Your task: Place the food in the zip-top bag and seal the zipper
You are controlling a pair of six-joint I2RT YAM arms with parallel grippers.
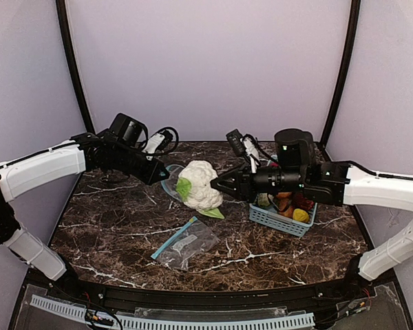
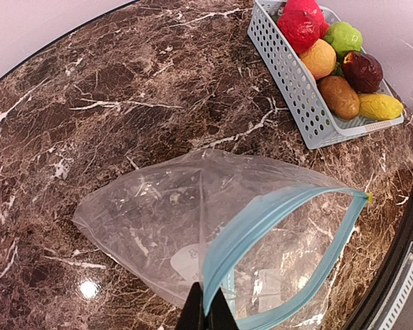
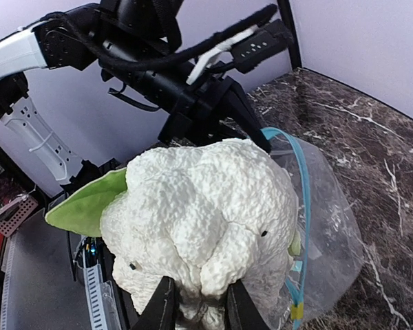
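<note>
A white cauliflower (image 1: 200, 183) with green leaves hangs from my right gripper, which is shut on it. In the top view it covers much of the zip top bag (image 1: 171, 180). My left gripper is shut on the bag's blue zipper rim (image 2: 244, 230), with the thin edge between its fingertips. The bag's mouth gapes in the left wrist view, and its clear body (image 2: 151, 206) lies toward the far side. From the right wrist view, the cauliflower (image 3: 206, 213) is in front of the bag's mouth; whether they touch I cannot tell.
On the right stands a light blue basket (image 1: 279, 221) with several fruits and vegetables, partly under my right arm. A second, flat zip bag (image 1: 186, 244) lies on the marble table near the front. The table's front left is clear.
</note>
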